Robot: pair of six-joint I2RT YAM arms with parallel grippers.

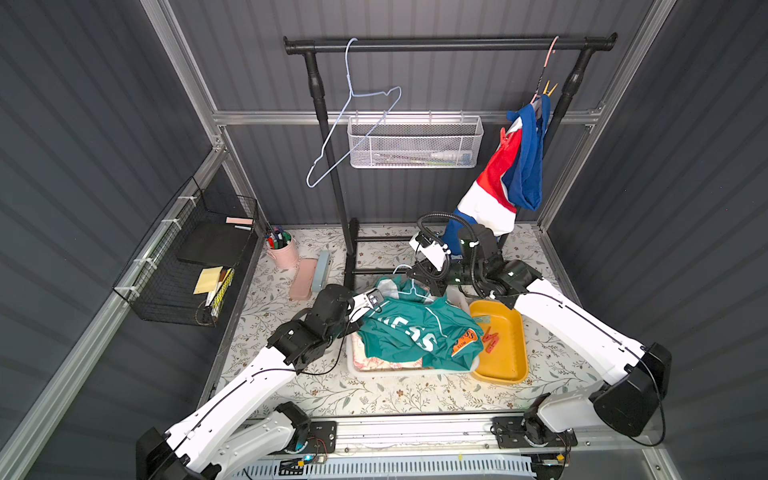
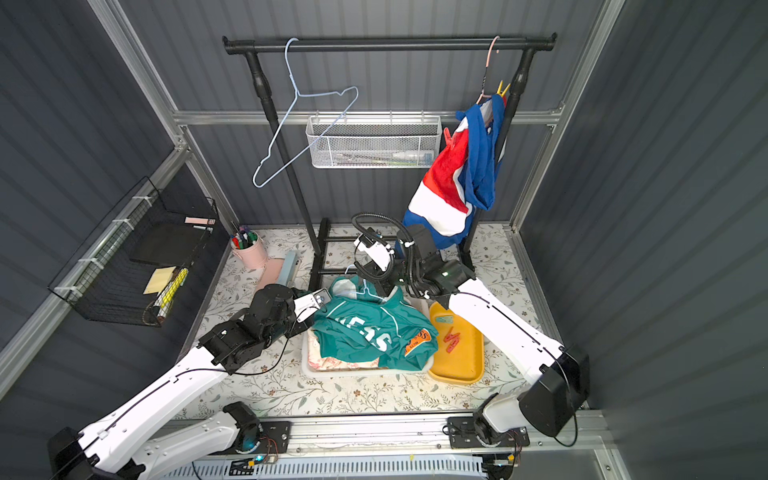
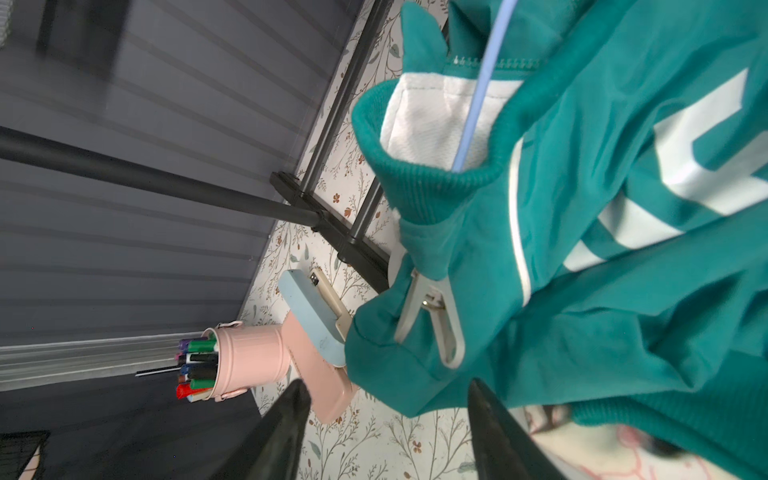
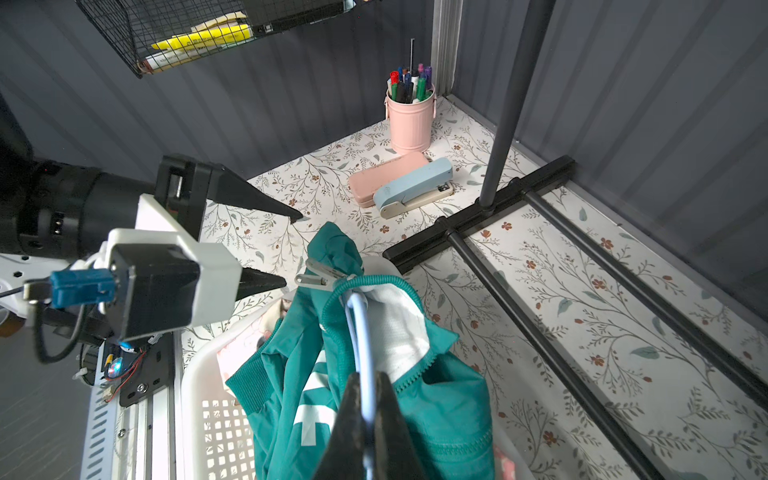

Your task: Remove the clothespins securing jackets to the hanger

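Observation:
A teal jacket (image 1: 416,328) lies bunched over a white basket (image 4: 216,424), with a light blue hanger (image 3: 488,72) in its collar. A pale clothespin (image 3: 432,312) clips the jacket near that collar. My left gripper is open, facing the clothespin from close by, nothing between its fingers. My right gripper is shut on the thin hanger at the other side of the jacket.
An orange tray (image 1: 504,352) with loose clothespins sits right of the basket. A red, white and blue garment (image 2: 436,184) and an empty hanger (image 2: 300,96) hang on the rack. Stapler (image 4: 412,184) and pen cup (image 4: 410,128) stand back left.

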